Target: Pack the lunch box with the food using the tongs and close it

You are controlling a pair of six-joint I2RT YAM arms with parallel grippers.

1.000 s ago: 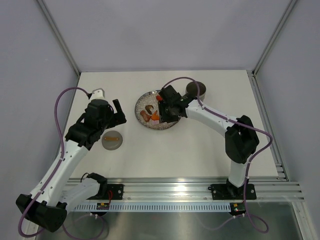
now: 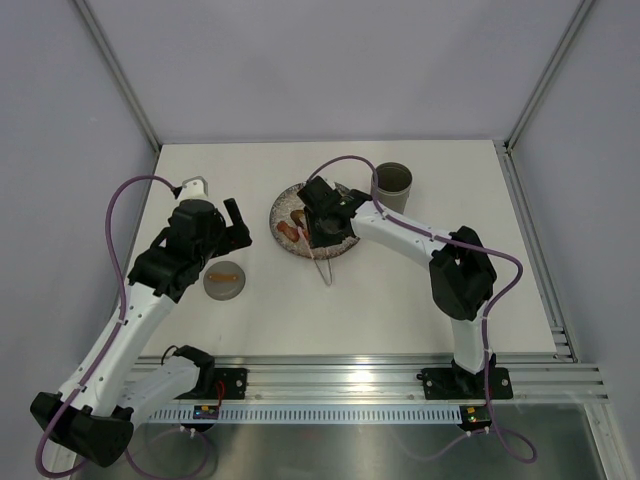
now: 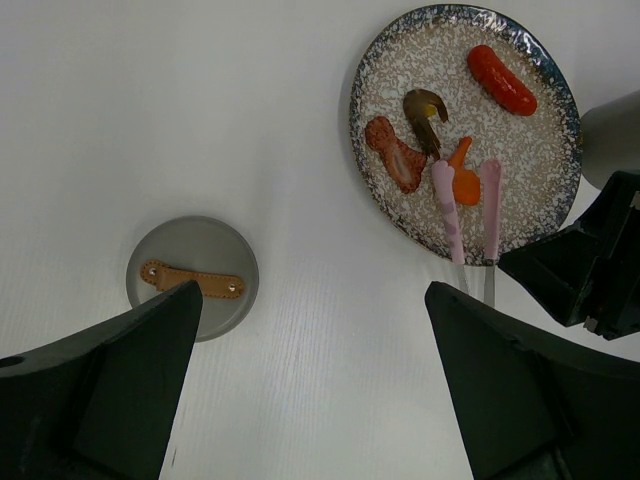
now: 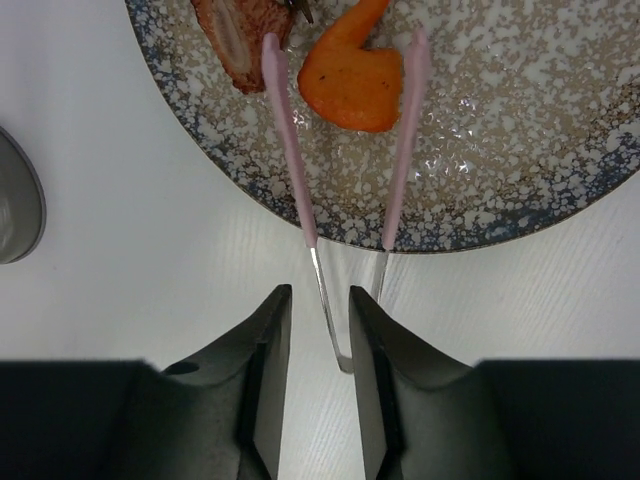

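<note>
A speckled plate (image 3: 520,150) holds a sausage (image 3: 500,80), a shrimp (image 3: 425,120), a meat piece (image 3: 398,160) and an orange carrot-like piece (image 4: 350,85). Pink-tipped tongs (image 4: 290,140) lie across its near rim, handle end over the table. My right gripper is above the tongs' handle, its fingers part apart, with nothing visibly between them. My left gripper stands open at the left, above the table, empty.
A grey round dish (image 2: 224,288) with a leather strap lies at the left. A grey cup (image 2: 392,180) stands behind the plate at right. The front of the table is clear.
The tongs now show extending out over the plate's near edge. My right gripper has moved slightly left over the last second. The left arm is still.
</note>
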